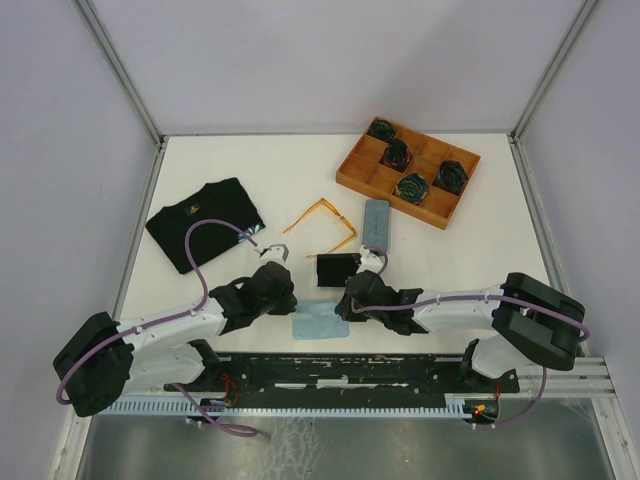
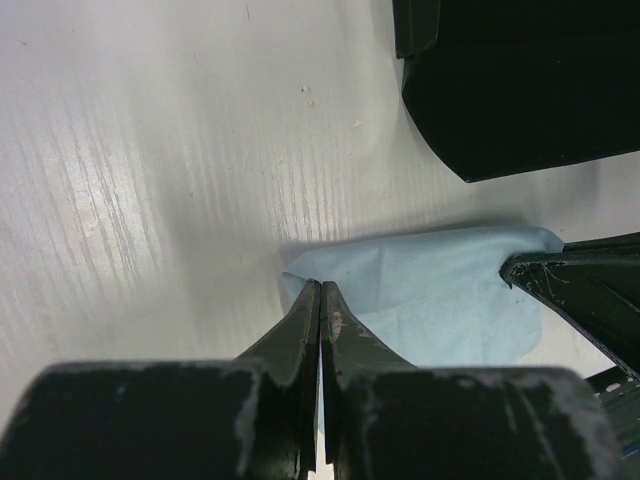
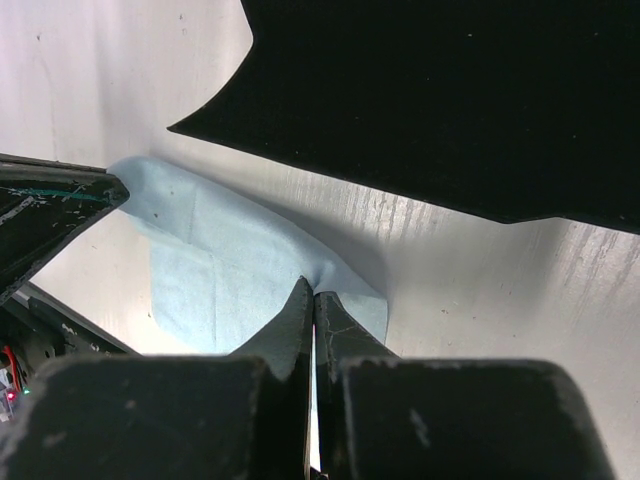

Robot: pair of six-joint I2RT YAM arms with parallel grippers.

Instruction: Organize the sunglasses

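A light blue cloth point(image 1: 321, 327) lies at the near middle of the table, in front of a black case point(image 1: 337, 270). At the cloth's left corner, my left gripper is shut, with the raised edge of the fabric pinched at its fingertips. My right gripper is likewise shut on the opposite corner, where the fabric rises in a ridge between the two. Behind the black case lie orange-framed glasses point(image 1: 336, 212), one arm reaching towards the case. A grey-blue flat case point(image 1: 376, 226) sits to the right of the glasses.
A wooden compartment tray point(image 1: 357, 169) at the back right holds several dark rolled items. Black folded clothing point(image 1: 204, 222) occupies the left side. Bare table shows at the back left and along the right.
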